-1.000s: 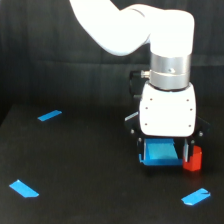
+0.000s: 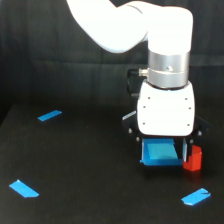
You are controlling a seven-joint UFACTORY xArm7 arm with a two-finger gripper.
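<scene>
The white arm's gripper [image 2: 164,142] hangs on the right of the view, low over a blue object [image 2: 158,154], perhaps a box or tray, that lies on the black surface. Its dark fingers reach down on both sides near the blue object; their tips are hard to make out, so I cannot tell whether they are open or shut. A red block [image 2: 195,159] stands just right of the blue object, close by the right finger.
Blue tape strips lie on the black table [image 2: 90,170]: one at back left [image 2: 50,115], one at front left [image 2: 24,189], one at front right [image 2: 196,197]. The left and middle of the table are otherwise clear.
The gripper has shifted very slightly to the left. The objects on the table look unchanged.
</scene>
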